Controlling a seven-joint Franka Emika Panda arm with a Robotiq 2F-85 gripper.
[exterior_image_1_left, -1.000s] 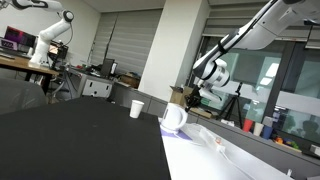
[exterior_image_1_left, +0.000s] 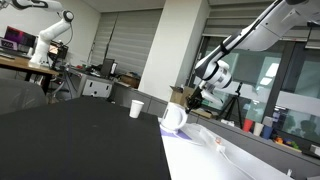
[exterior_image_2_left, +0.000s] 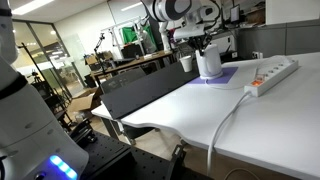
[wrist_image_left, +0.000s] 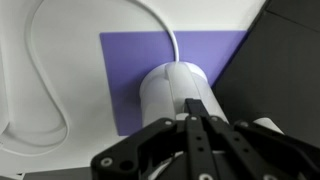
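Note:
A white, rounded appliance (exterior_image_2_left: 209, 65) stands upright on a purple mat (exterior_image_2_left: 222, 76) at the table's far end. From above, in the wrist view, its pale top (wrist_image_left: 160, 88) shows a raised strip, and a white cord lies over the mat close by. My gripper is over this top, fingers shut, with nothing visible between them. Whether the fingertips touch the appliance cannot be told. In exterior view 1 the gripper (exterior_image_1_left: 190, 108) is small and dark, just beside the appliance (exterior_image_1_left: 174, 117).
A white power strip (exterior_image_2_left: 272, 76) with its cord lies on the white table (exterior_image_2_left: 190, 123). A white cup (exterior_image_1_left: 136, 109) stands beyond the black surface (exterior_image_1_left: 85, 140). The front of the white table is clear.
The arm has shifted only slightly near the appliance. The appliance, mat and cup stand in the same places.

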